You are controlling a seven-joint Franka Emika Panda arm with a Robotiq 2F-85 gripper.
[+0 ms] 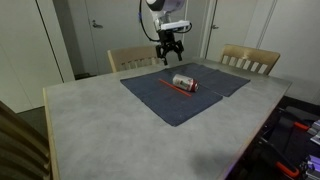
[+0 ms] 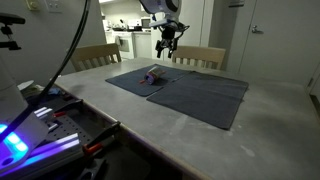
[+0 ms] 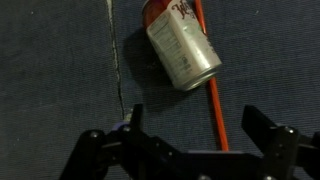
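A silver can with a red end (image 1: pixel 185 83) lies on its side on dark cloth (image 1: pixel 175 108) toward the table's far side. In the wrist view the can (image 3: pixel 182 45) is ahead of the fingers, partly cut off by the top edge. An orange-red stick (image 3: pixel 216 112) runs from beside the can down between the fingers. My gripper (image 1: pixel 172 51) hangs over the far side of the table, above and beyond the can. In the wrist view the gripper is open, its fingers wide apart with nothing held.
More dark cloth (image 2: pixel 195 98) covers part of the table, with a seam between pieces. Bare pale tabletop (image 1: pixel 95 140) is free on the left in exterior view 1. Chairs (image 1: pixel 250 60) stand at the table's edges.
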